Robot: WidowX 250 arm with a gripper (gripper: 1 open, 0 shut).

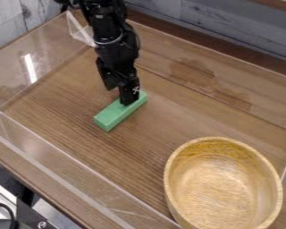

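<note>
A green block [114, 115] lies flat on the wooden table [74, 152]. The black gripper [124, 91] hangs pointing down over the block's upper right end, open by the look of its fingers. Whether the fingers touch the block is hard to tell, and the arm hides that end of it.
A large yellow round bowl [223, 188] sits at the front right. A clear plastic panel lines the left edge of the table. The middle and back right of the table are clear.
</note>
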